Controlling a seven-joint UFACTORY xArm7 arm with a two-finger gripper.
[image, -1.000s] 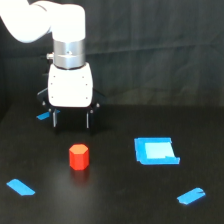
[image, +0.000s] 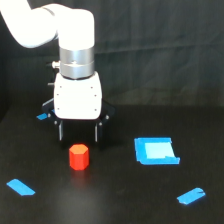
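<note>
A red block (image: 79, 157) with a six-sided outline rests on the dark table, left of centre. Over it, or a little behind it, my gripper (image: 79, 134) points downward. Its two thin dark fingers (image: 61, 130) stand apart, one toward each side of the block. Between them there is nothing that I can see. How high the fingertips are above the table I cannot tell.
Blue tape frames a white square (image: 158, 150) flat on the table at the right. Loose strips of blue tape lie at the front left (image: 20, 187) and front right (image: 191, 196). The table between block and square is clear.
The arm has come lower and shifted slightly right, bringing the open fingers closer to the red block. Block and taped square are where they were.
</note>
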